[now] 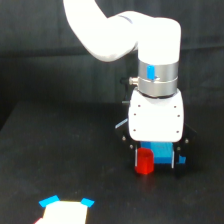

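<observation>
A small red block (145,162) stands on the dark table at the right of centre. Behind and beside it lies a patch of blue tape (163,154), partly covered by the gripper. My white arm reaches down from the top, bringing the gripper (157,158) low over the tape and block. Its dark fingers are hard to make out against the black table, but they appear apart, one near the block's left edge and the other towards the tape's right side. Whether either finger touches the block cannot be seen.
A pale, square-topped object (65,213) with blue tape (49,201) at its corners sits at the lower left, cut off by the frame's bottom edge. Open table lies between it and the block. A dark curtain (50,75) hangs behind.
</observation>
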